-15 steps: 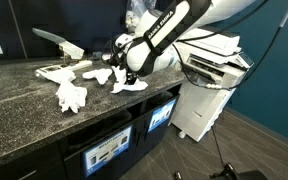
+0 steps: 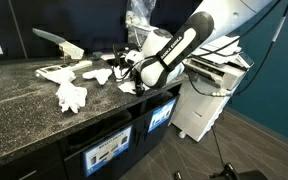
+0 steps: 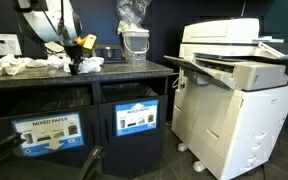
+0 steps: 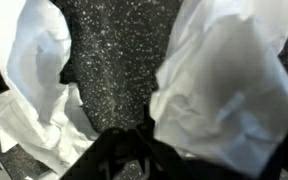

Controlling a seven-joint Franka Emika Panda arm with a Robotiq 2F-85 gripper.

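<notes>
Low over the dark speckled counter (image 2: 24, 115), my gripper (image 2: 135, 82) points down at a crumpled white paper (image 2: 126, 87). In the wrist view a large white paper (image 4: 224, 95) fills the right side and reaches down to the dark fingers at the bottom edge. How far the fingers stand apart, and whether they grip the paper, is hidden. A second crumpled paper (image 4: 39, 75) lies on the left of that view, apart from the first one.
Another crumpled paper (image 2: 71, 96) lies nearer the front edge, with more white pieces behind it. Below the counter are bins labelled mixed paper (image 3: 48, 135). A clear container (image 3: 135, 40) stands at the back; a printer (image 3: 234, 95) is to the right.
In exterior view 1 my gripper has come down and slightly right onto the paper, covering more of it. The other papers look unmoved.
</notes>
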